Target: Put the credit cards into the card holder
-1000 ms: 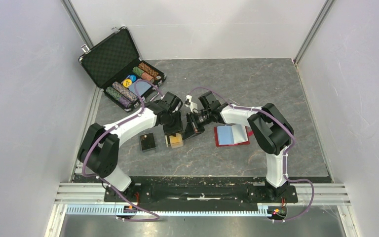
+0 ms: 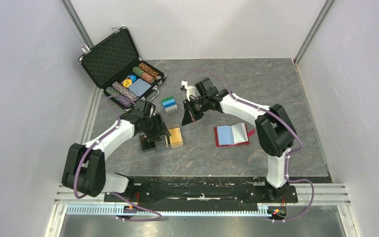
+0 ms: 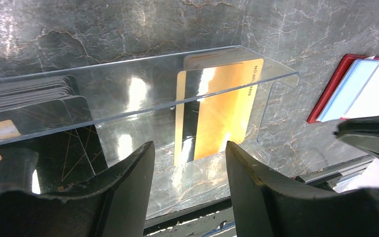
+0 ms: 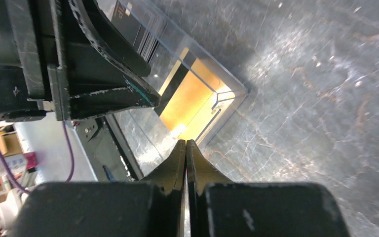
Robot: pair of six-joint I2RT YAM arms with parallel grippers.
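Observation:
Gold cards (image 2: 174,135) with a dark stripe stand in a clear box, also seen between the finger outlines in the left wrist view. Beside them on the left, a second clear section holds black cards (image 3: 27,153). My left gripper is open at the left edge of the gold-card section, nothing between its fingers. In the right wrist view my right gripper is shut, its tips together and no card showing between them; it hangs right of the boxes. A red holder with pale blue and white pages (image 2: 231,135) lies open on the right.
An open black case (image 2: 128,74) of poker chips stands at the back left. Green, blue and grey card stacks (image 2: 169,104) sit behind the gold cards. The back right of the table is bare.
My left gripper has moved left, from close beside the right gripper to the left side of the gold cards. The right gripper has shifted slightly back and left, away from the red holder.

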